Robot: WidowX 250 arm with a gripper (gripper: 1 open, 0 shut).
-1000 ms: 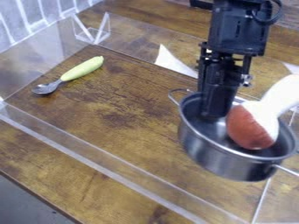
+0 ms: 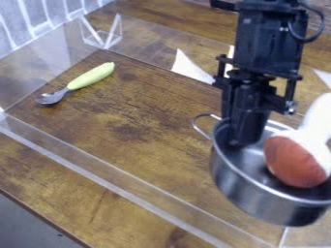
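Observation:
My black gripper (image 2: 243,108) hangs over a steel pot (image 2: 258,200) at the right, its lower part reaching down at the pot's left rim by a thin wire handle. It looks shut; whether anything thin is between the fingers is hidden. In the pot, at its right side, rests an object with a brown-red rounded end (image 2: 296,162) and a white upper part, tilted upward.
A spoon (image 2: 85,79) with a pale yellow handle lies at the left on the wooden table (image 2: 123,155). Clear low plastic walls border the area, with white triangular pieces at the back. The middle-left is free.
The pot and the red-and-white object have shifted right and toward the camera since a second ago, along with my gripper.

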